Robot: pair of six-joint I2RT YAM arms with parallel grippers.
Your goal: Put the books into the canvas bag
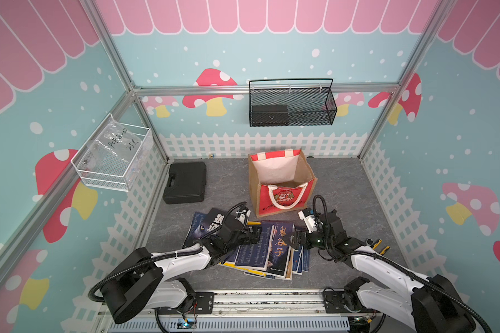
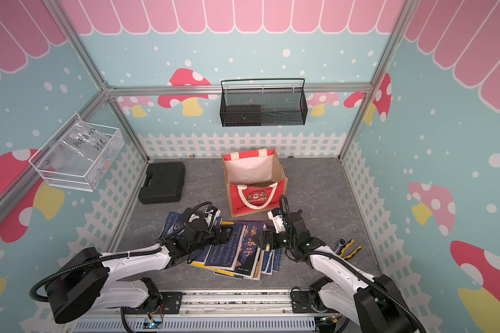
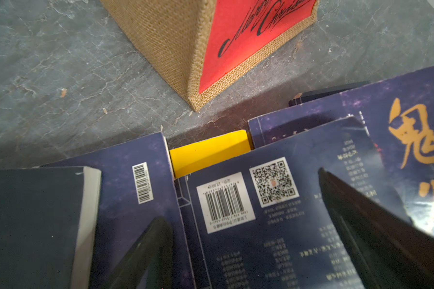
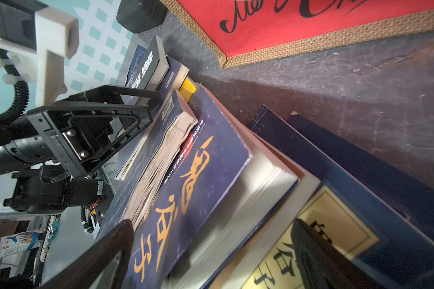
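Dark blue books overlap in a wide heap near the table's front. A book with a barcode and QR code lies on top, beside the book with orange characters. Behind the heap stands the canvas bag, upright with its mouth open and its red front toward me. My left gripper is open over the barcode book, its dark fingers apart with nothing held. Open as well, my right gripper is at the heap's right side, its fingers spanning the orange-character book's right edge; whether they touch it I cannot tell.
A black case sits at the back left. Yellow-handled tools lie at the far right. A black mesh basket hangs on the back wall, a white one on the left. Table right of the bag is clear.
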